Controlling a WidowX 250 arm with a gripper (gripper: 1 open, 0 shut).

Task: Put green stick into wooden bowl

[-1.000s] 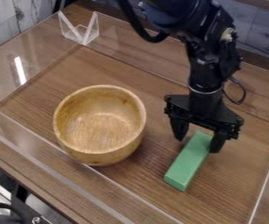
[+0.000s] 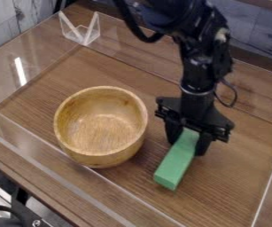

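The green stick is a flat-sided block right of the bowl, its near end toward the front of the table. My gripper is shut on its far end, with dark fingers on both sides of it. The contact itself is partly hidden by the fingers. To the left stands the round wooden bowl, and its inside looks empty. A short gap of table separates the bowl from the stick. Whether the stick touches the table cannot be told for sure.
A small clear plastic stand is at the back left of the wooden table. Table surface lies clear behind the bowl and to the right of my arm. A dark cable-like part shows at the lower left corner.
My gripper has closed around the stick's far end. Gripper and stick are now slightly farther left than a second ago, closer to the bowl. The bowl has stayed where it was.
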